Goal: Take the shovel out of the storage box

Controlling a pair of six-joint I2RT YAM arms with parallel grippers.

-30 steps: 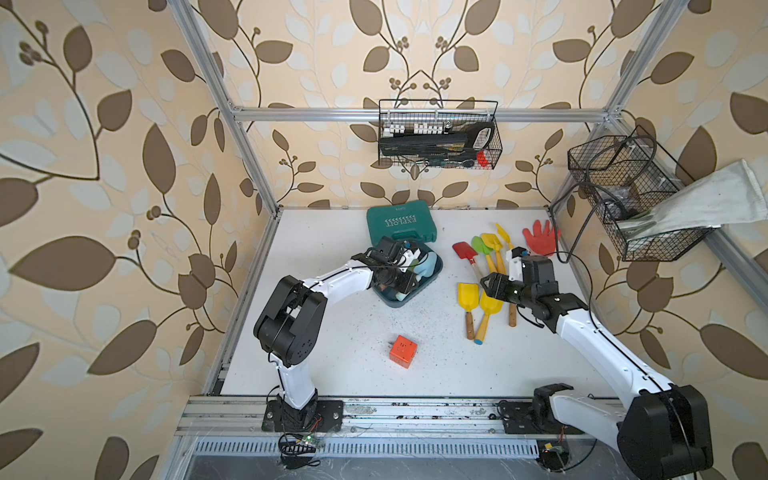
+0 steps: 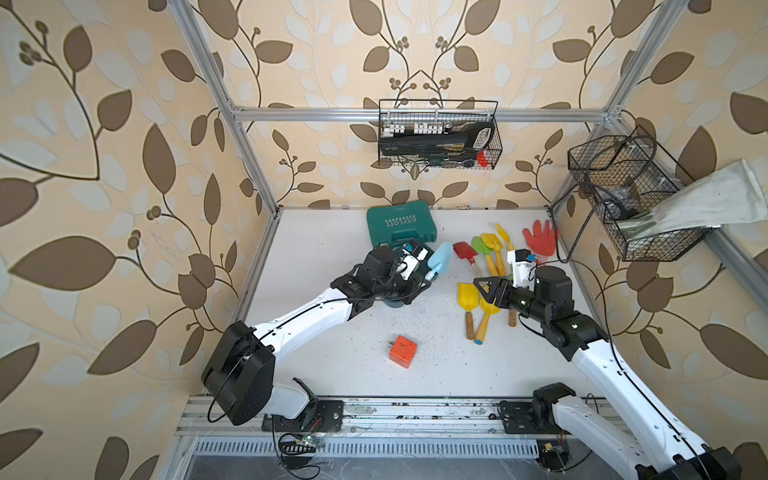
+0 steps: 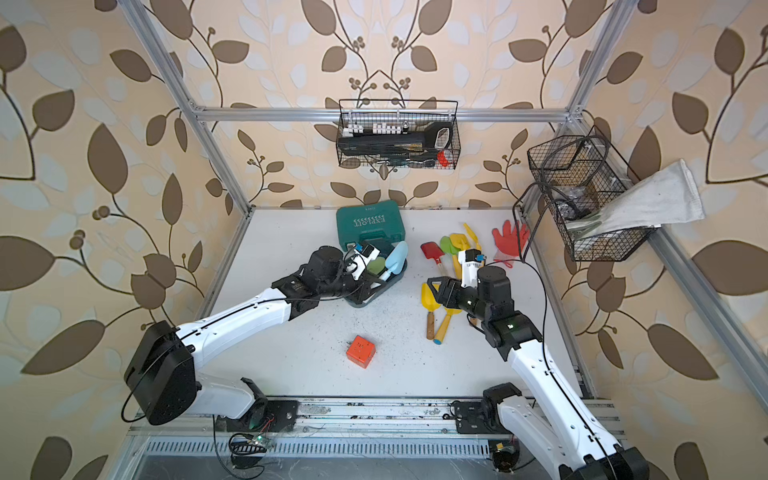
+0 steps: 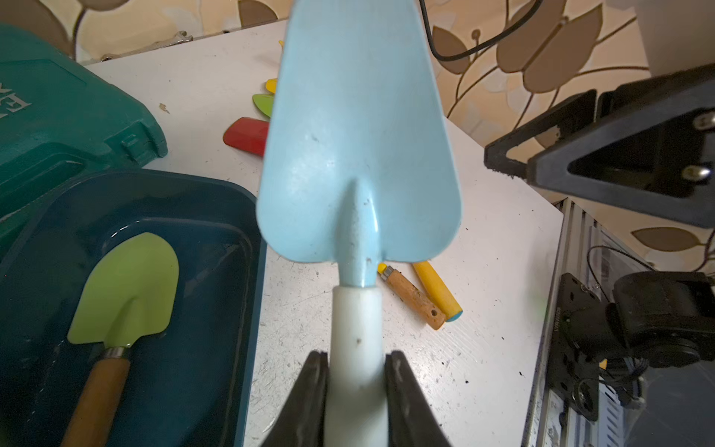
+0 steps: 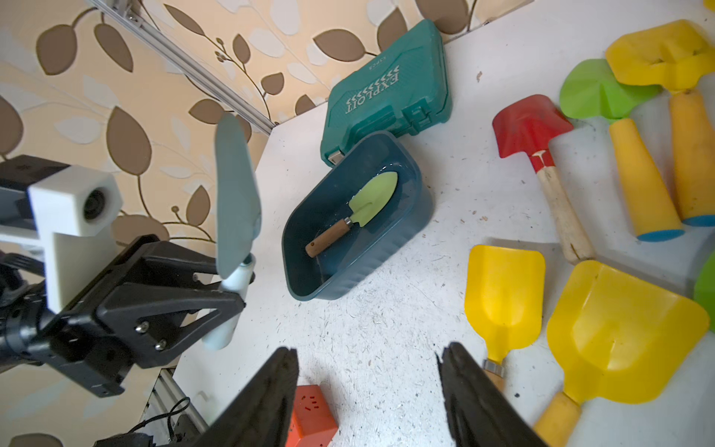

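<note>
A light blue shovel [image 4: 357,141] is upright in my left gripper, which is shut on its white handle and has it raised at the storage box [image 5: 305,279], a dark teal tub. A green trowel [image 4: 123,290] with a wooden handle lies inside the box. My right gripper stands open and empty over the table, to the right of the box, above the spread of shovels.
A green case [image 5: 383,82] lies behind the box. Several shovels [image 5: 502,290] and a red glove [image 3: 509,240] cover the right of the table. A red cube [image 3: 360,350] sits at the front. The table's left side is clear.
My left gripper has lifted the light blue shovel up from inside the box, the arm's elbow swinging left and down. The right arm has shifted slightly, its elbow moving outward.
</note>
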